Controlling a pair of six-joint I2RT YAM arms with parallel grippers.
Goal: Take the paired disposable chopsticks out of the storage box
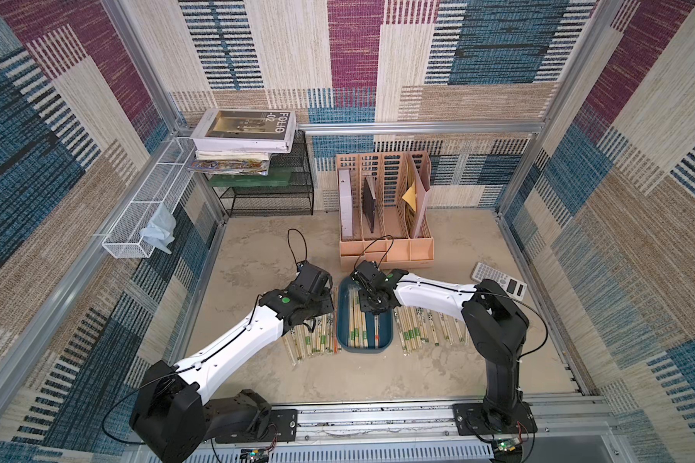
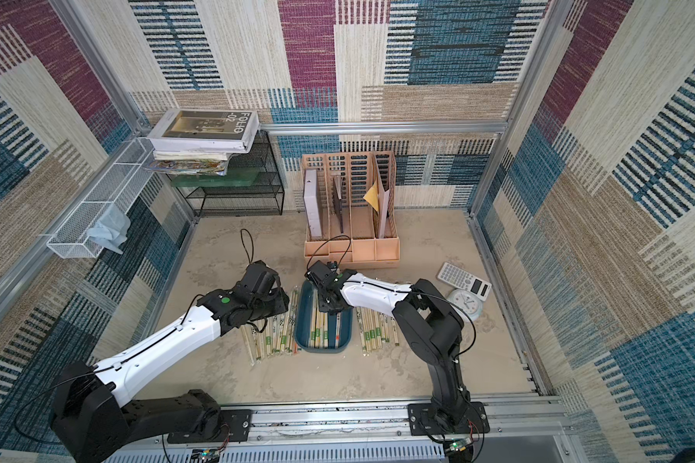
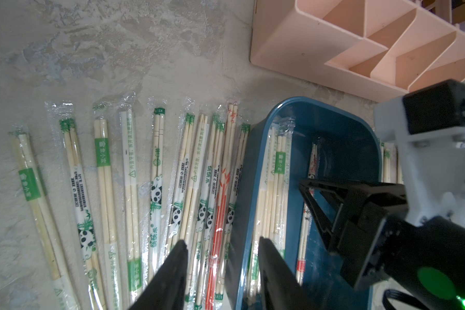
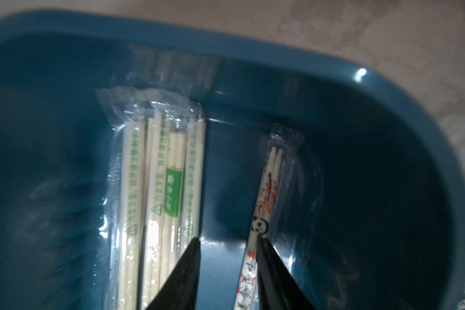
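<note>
In the blue storage box (image 1: 366, 350), several wrapped chopstick pairs (image 4: 134, 206) lie bunched along the left side. One red-and-white panda-print pair (image 4: 266, 206) rests alone on the right side of the box floor. My right gripper is open above the box, nothing held, with that lone pair beneath its right finger. Open and empty, my left gripper hovers over the box's left wall and the table beside it. More wrapped pairs (image 3: 103, 191) lie in a row on the table left of the box, and others (image 1: 417, 328) lie to its right.
A pink file organizer (image 1: 386, 248) stands close behind the box. Off to the right lie a calculator (image 2: 464, 280) and a round white clock (image 2: 465, 303). Bare tabletop (image 1: 347, 382) is free along the front.
</note>
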